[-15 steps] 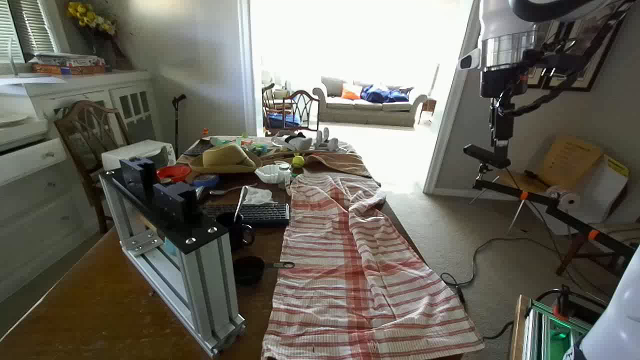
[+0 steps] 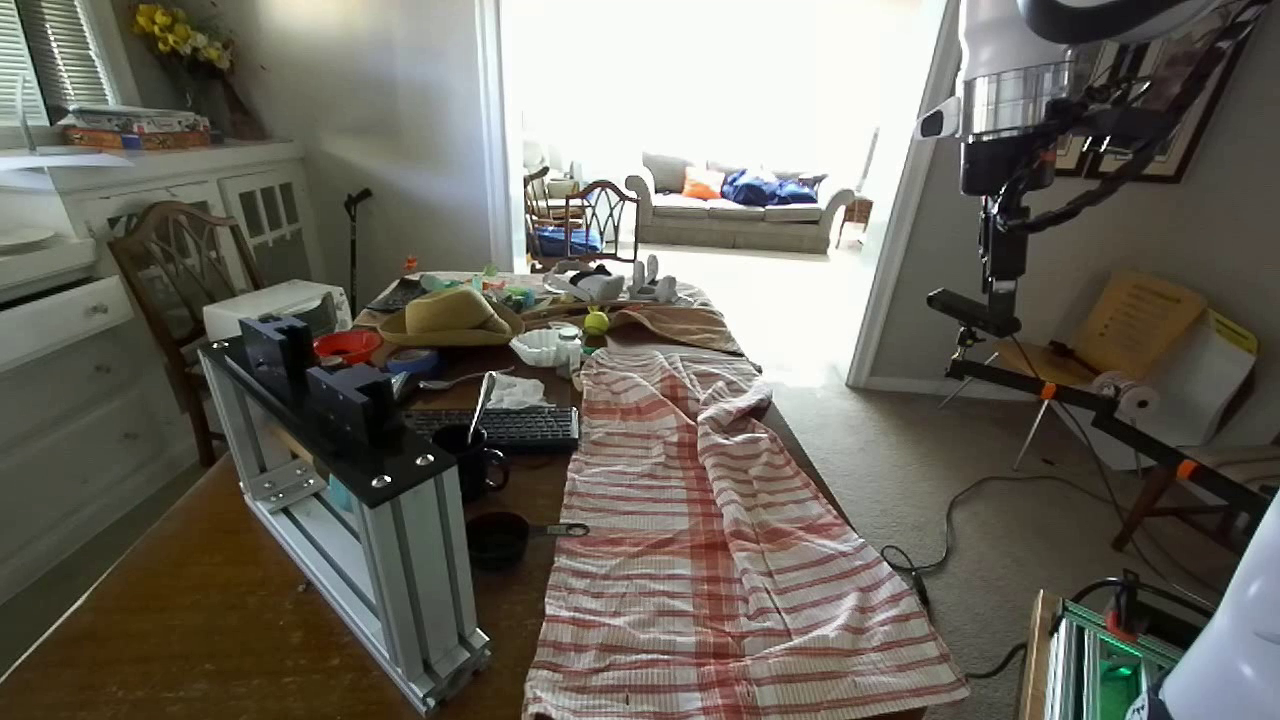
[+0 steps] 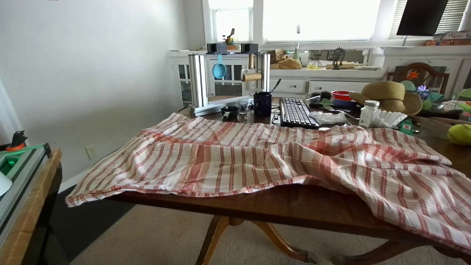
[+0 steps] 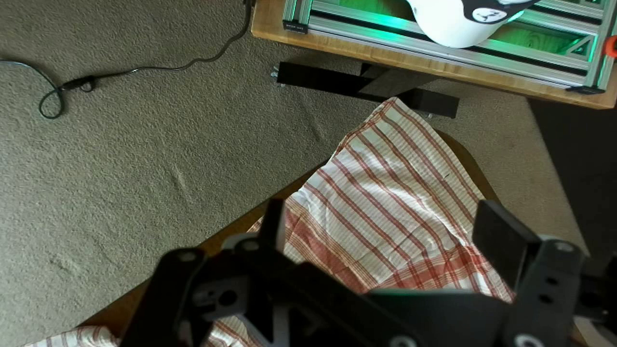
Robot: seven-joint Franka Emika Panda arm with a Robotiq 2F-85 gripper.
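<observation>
A white cloth with red stripes (image 2: 708,540) lies lengthwise along the near side of the wooden table, rumpled, with one fold raised along its middle. In exterior view 2 the striped cloth (image 3: 212,163) hangs slightly over the table edge. My gripper stands open, its two dark fingers wide apart and nothing between them. High above the table's corner, it looks down on the cloth's end (image 4: 399,191). From exterior view 1 the gripper (image 2: 999,282) hangs at upper right, clear of the table.
A metal rack (image 2: 396,576) stands on the table, holding a blue spoon (image 3: 219,70). Beside the cloth are a black measuring cup (image 2: 497,540), a dark mug (image 3: 262,103) and a keyboard (image 3: 298,112). Farther back sit a straw hat (image 2: 453,317) and a tennis ball (image 2: 596,323).
</observation>
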